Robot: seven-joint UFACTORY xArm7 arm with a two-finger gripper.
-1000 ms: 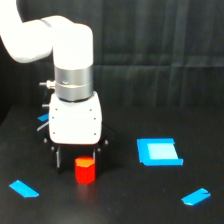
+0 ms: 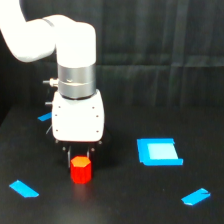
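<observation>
A red six-sided block (image 2: pixel 81 174) is at the left of the dark table, one flat side turned toward the camera. Directly over it, my white gripper (image 2: pixel 80 158) points straight down, its thin dark fingers drawn in to about the block's width. The fingers look shut on the block's upper part; the exact contact is small and dark. Whether the block's underside touches the table is hard to make out.
Right of the gripper lies a white square (image 2: pixel 161 151) edged with blue tape (image 2: pixel 147 143). Other blue tape strips mark the table at front left (image 2: pixel 23 189), at right (image 2: pixel 196 197) and behind the arm (image 2: pixel 45 117). Between them the table is clear.
My gripper's fingers have come closer together around the block. The block has shifted slightly left and turned, while the arm has moved a little to the right and down.
</observation>
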